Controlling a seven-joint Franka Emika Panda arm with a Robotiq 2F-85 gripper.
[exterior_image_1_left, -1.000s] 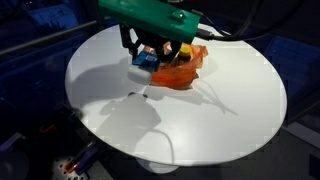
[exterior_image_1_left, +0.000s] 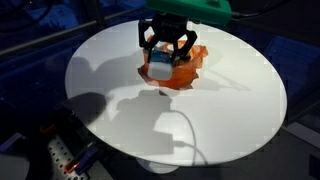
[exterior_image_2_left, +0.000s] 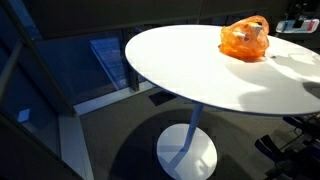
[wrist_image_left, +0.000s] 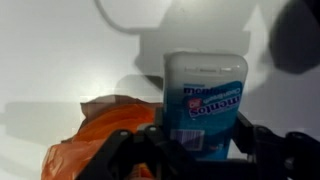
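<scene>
My gripper (exterior_image_1_left: 168, 45) is shut on a small clear container with a white base and a blue Mentos label (wrist_image_left: 203, 100). In the wrist view the container stands out between the two fingers. An orange, crumpled plastic bag (exterior_image_1_left: 186, 75) rests on the white table, just behind and beside the container as exterior view 1 shows it. The held container (exterior_image_2_left: 296, 25) is at the right edge of exterior view 2, apart from the bag (exterior_image_2_left: 243, 40). The bag's contents are mostly hidden.
The round white table (exterior_image_1_left: 215, 120) is bare around the bag, with wide free room at the front and right. Its edge (exterior_image_2_left: 150, 85) curves round the near side. Dark floor and a dark wall surround it.
The bag has stayed in place.
</scene>
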